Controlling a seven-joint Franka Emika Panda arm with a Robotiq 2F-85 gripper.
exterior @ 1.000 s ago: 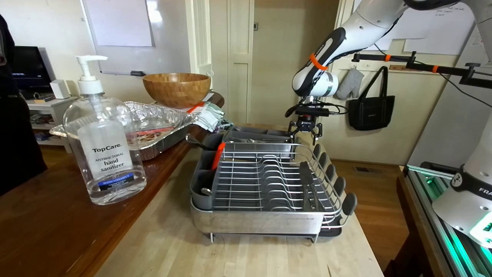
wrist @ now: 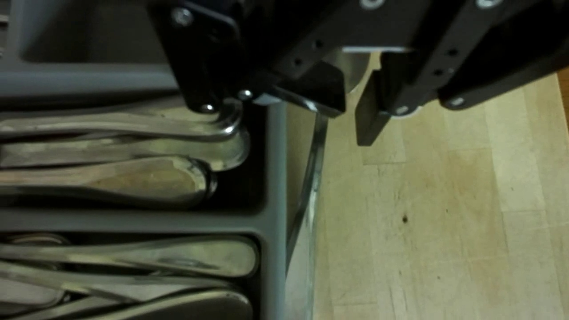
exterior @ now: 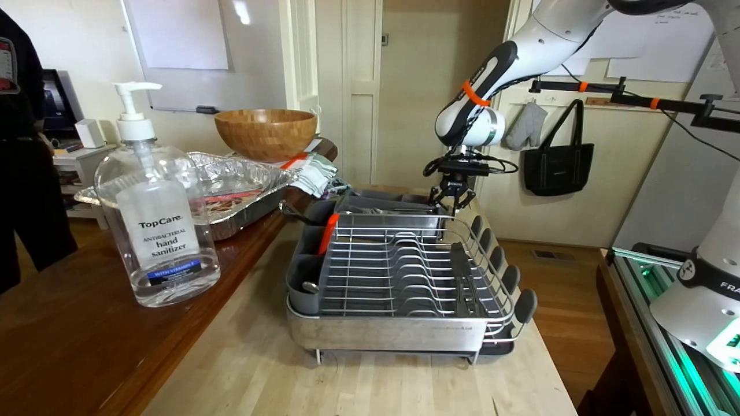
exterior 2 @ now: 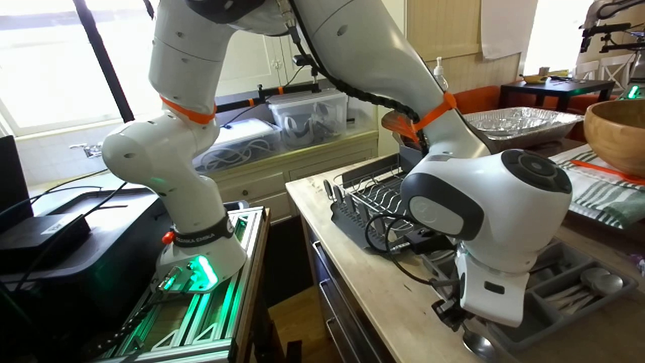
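Note:
My gripper is partly open, a narrow gap showing between its dark fingers. In the wrist view it hangs over the right edge of a grey cutlery tray (wrist: 275,160). Under the fingers, a long thin metal handle (wrist: 312,181) runs along the tray's outer side. A rounded metal piece (wrist: 354,69) shows behind the fingers, partly hidden. Exterior view 2 shows a spoon (exterior 2: 479,346) with its bowl beside the tray, below the gripper. In exterior view 1 the gripper (exterior: 454,202) is behind the dish rack; its fingertips are hard to make out.
The dish rack (exterior: 395,333) holds dark utensils on its right side. Several pieces of cutlery (wrist: 133,181) lie in the tray compartments. Bare counter (wrist: 442,213) lies to the tray's right in the wrist view. A sanitizer bottle (exterior: 158,229) stands on the higher ledge.
The gripper's fingers have come closer together, from wide apart to a narrow gap. The arm has moved slightly left in exterior view 1. The person at the left has shifted.

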